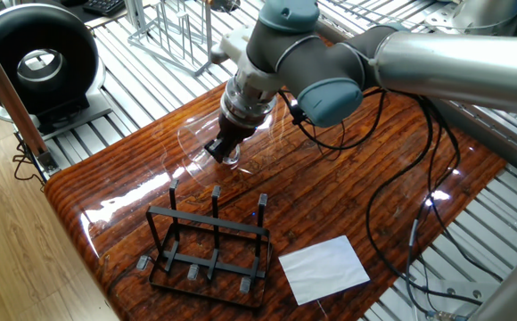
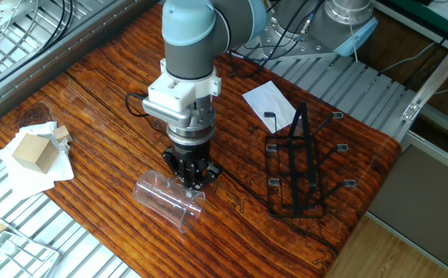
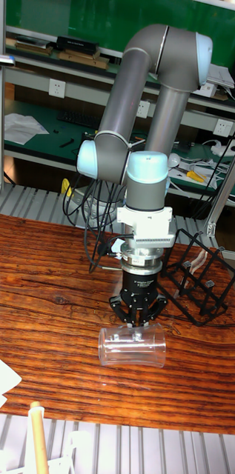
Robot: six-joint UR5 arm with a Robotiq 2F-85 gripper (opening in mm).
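Observation:
A clear, see-through cup (image 2: pixel 162 199) lies on its side on the wooden table. My gripper (image 2: pixel 196 179) points down at it, its fingers by one end of the cup in exterior view 2. In exterior view 3 the black gripper (image 3: pixel 138 322) is over the upper side of the cup (image 3: pixel 130 350), its tips overlapping the clear wall. Glare and dark fingers hide whether the fingers are apart or pinch the wall. From exterior view 1 the cup (image 1: pixel 190 143) is only a faint outline beside the gripper (image 1: pixel 219 157).
A black wire rack (image 1: pixel 212 220) with upright prongs stands on the table near a white sheet (image 1: pixel 324 270). Wooden blocks (image 2: pixel 36 154) rest on white paper at another table edge. Bare wood lies between the cup and the rack. Cables (image 1: pixel 430 152) hang from the arm.

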